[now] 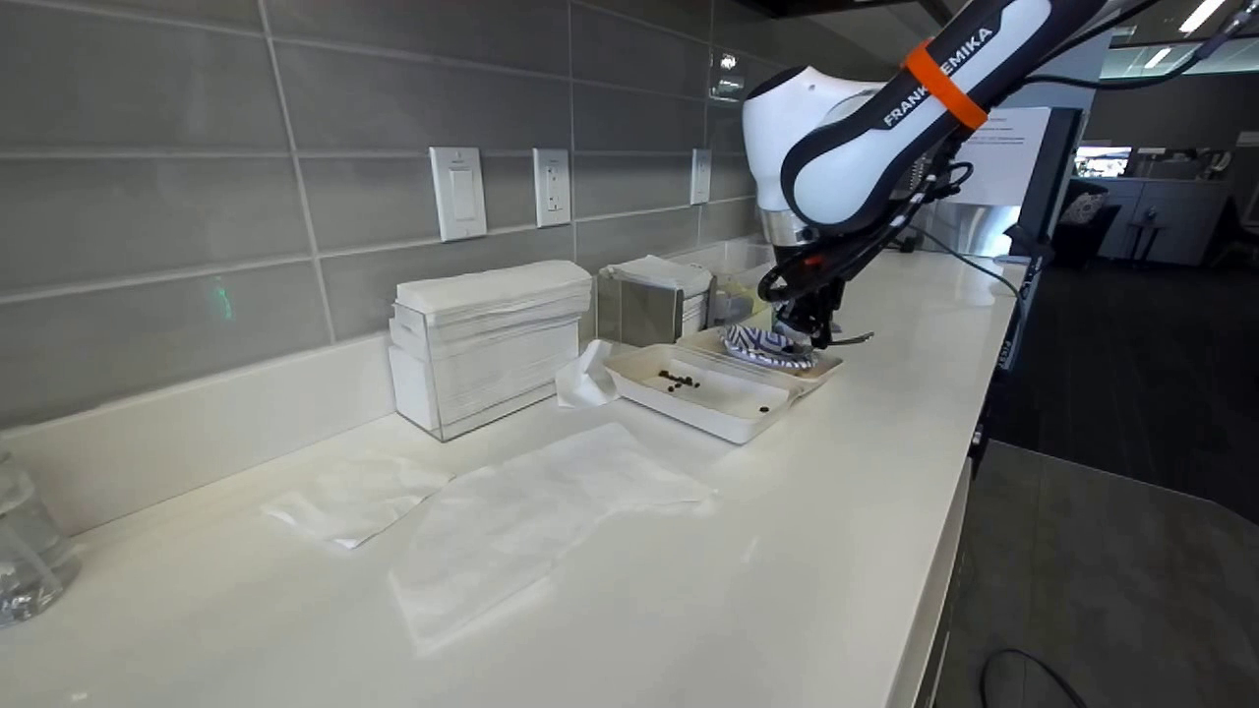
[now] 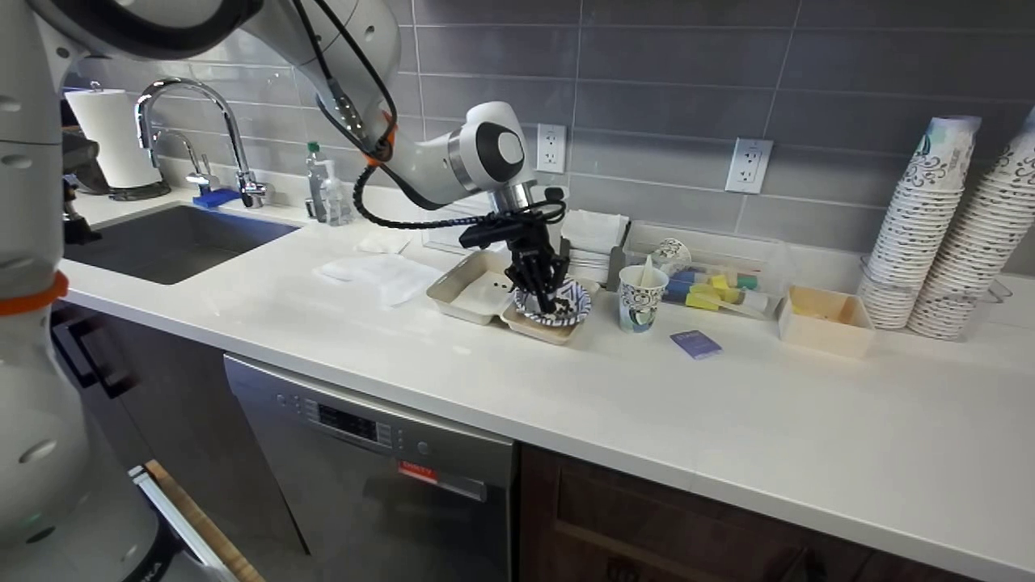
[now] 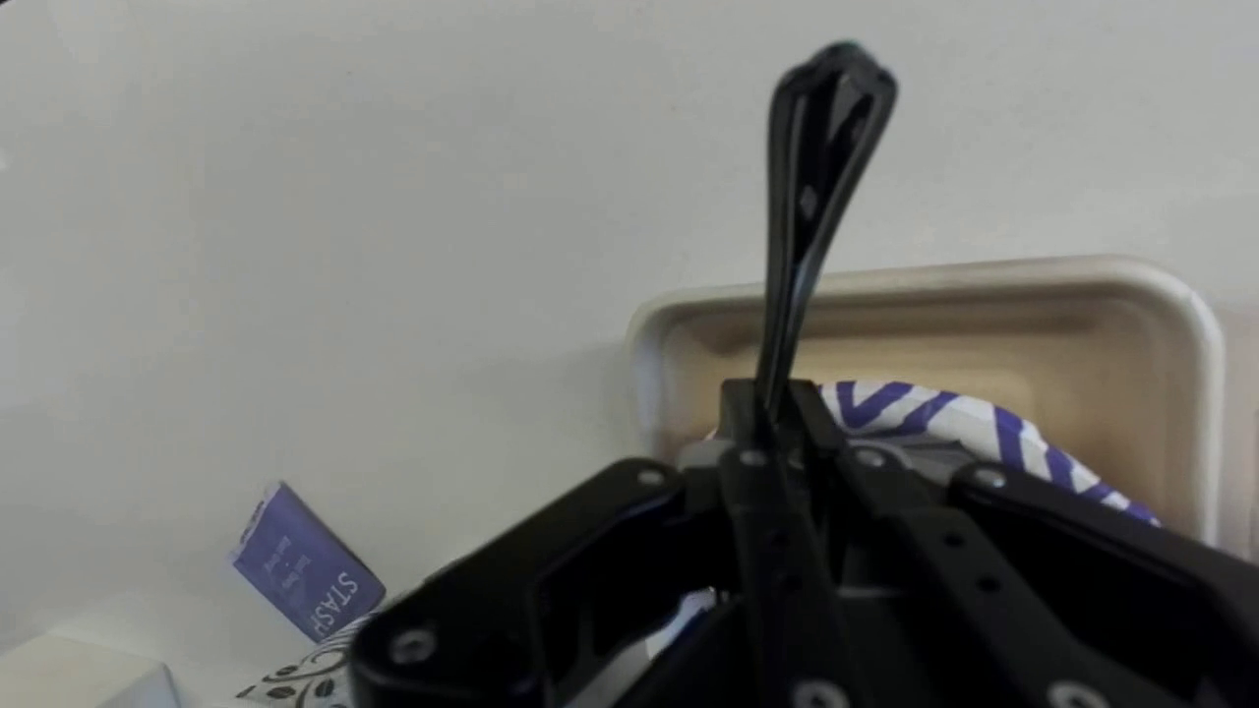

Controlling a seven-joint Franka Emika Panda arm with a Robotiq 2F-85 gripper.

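My gripper (image 2: 546, 299) is shut on a black spoon-like utensil (image 3: 814, 177), whose long narrow handle sticks out past the fingers in the wrist view. Its other end is hidden beneath the gripper. Directly below is a blue-and-white patterned paper dish (image 2: 579, 305), holding small dark bits; whether the utensil touches them cannot be seen. That dish rests in one half of an open takeout container (image 3: 1163, 354). In the other half, the pale compartment (image 1: 708, 413), several dark beans (image 1: 678, 379) lie scattered.
Beside the container stands a patterned paper cup (image 2: 641, 301), with a purple tea packet (image 2: 696, 343) nearby. Farther right are a small cream box (image 2: 826, 325) and tall cup stacks (image 2: 917, 233). Napkin holders (image 1: 496, 348) line the wall. Loose tissues (image 1: 531, 519) lie on otherwise clear counter.
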